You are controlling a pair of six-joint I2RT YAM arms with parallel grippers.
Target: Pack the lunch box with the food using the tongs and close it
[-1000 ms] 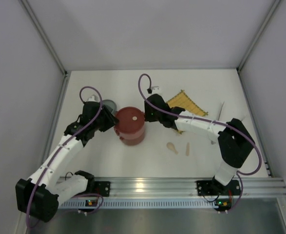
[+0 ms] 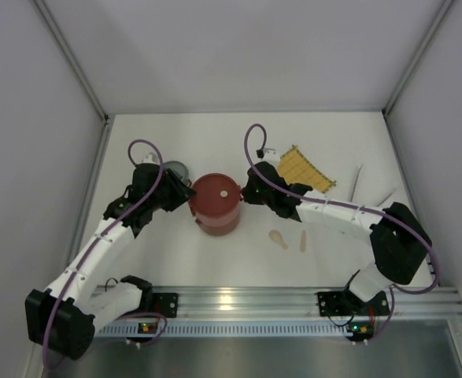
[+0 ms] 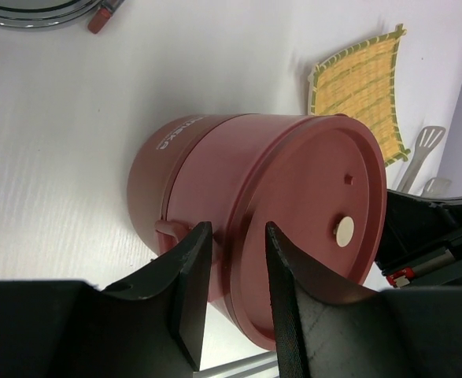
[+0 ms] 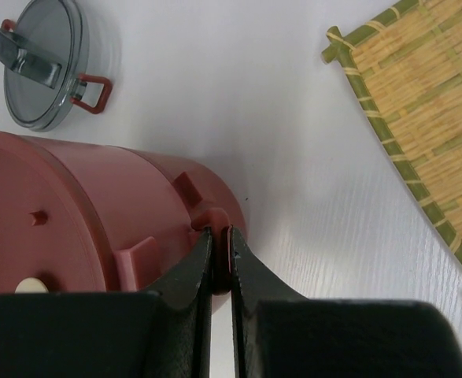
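Note:
A dark red round lunch box point(image 2: 216, 203) with a flat lid point(image 3: 309, 220) stands mid-table, seen tipped sideways in the wrist views. My right gripper is shut on a red latch on the box's right side. My left gripper is at the box's other side, part open, one finger by a red latch point(image 3: 171, 232) and the other over the lid's edge; whether it grips anything is unclear.
A grey pot lid with red handles point(image 4: 38, 67) lies behind the left gripper. A bamboo mat point(image 2: 305, 169) is at back right, with metal utensils point(image 2: 356, 181) and wooden pieces point(image 2: 278, 238) right and front. The back is otherwise clear.
My right gripper and arm have shifted slightly right, and the box's top has moved a little right with them. The left arm has moved only slightly.

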